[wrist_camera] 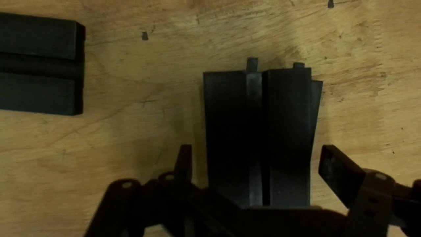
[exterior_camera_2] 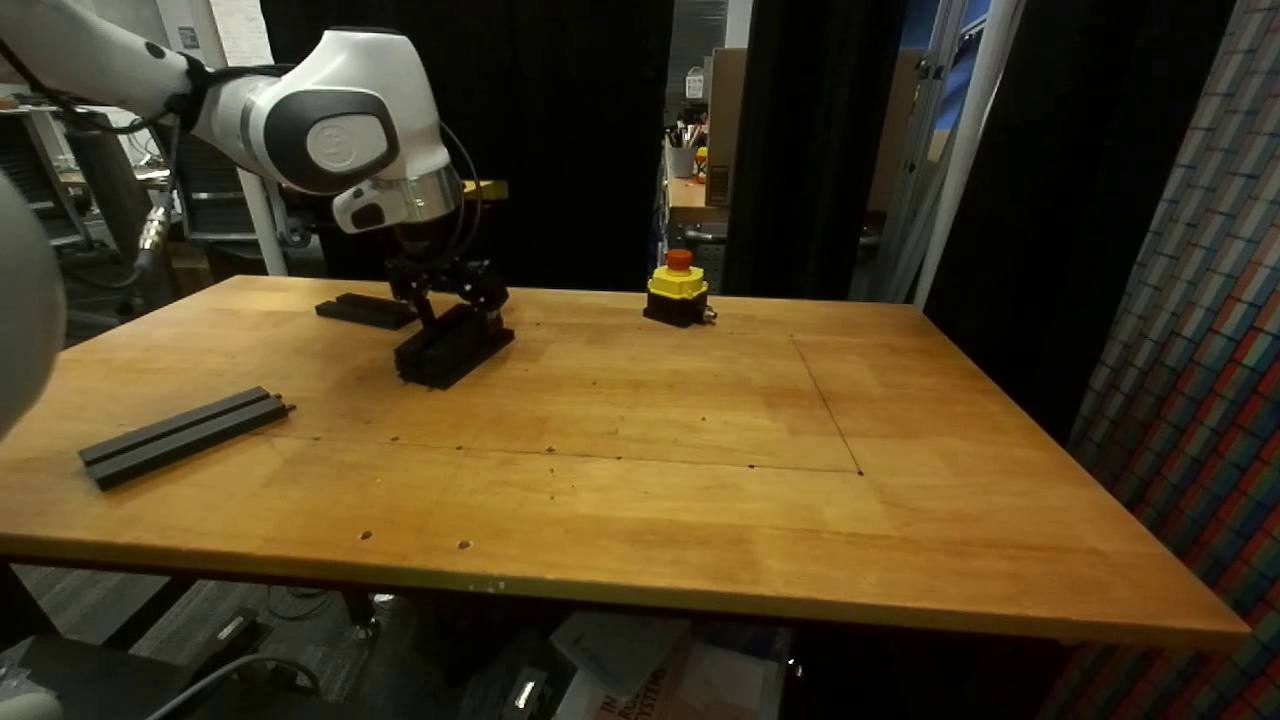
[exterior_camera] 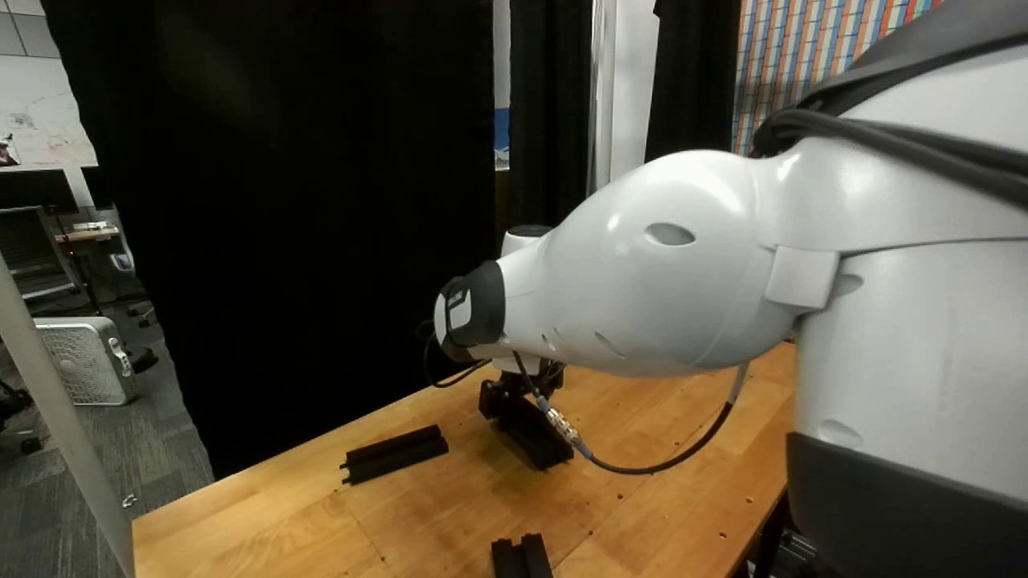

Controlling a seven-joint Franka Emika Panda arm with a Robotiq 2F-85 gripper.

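Observation:
A black grooved block (wrist_camera: 290,138) with two small tabs at its far end lies between the fingers of my gripper in the wrist view. The fingers stand apart, with a visible gap of wood on each side of the block. From under its right edge a second dark piece (wrist_camera: 316,94) sticks out slightly askew, so the two look stacked. In exterior view 2 the gripper (exterior_camera_2: 456,314) is low over this dark stack (exterior_camera_2: 441,358). The arm hides much of it in exterior view 1.
Another black grooved piece (exterior_camera_2: 366,311) lies behind the stack, and a third (exterior_camera_2: 186,437) is toward the front left. A yellow box with a red button (exterior_camera_2: 678,288) stands near the back edge. The table's (exterior_camera_2: 720,528) right half is mostly clear.

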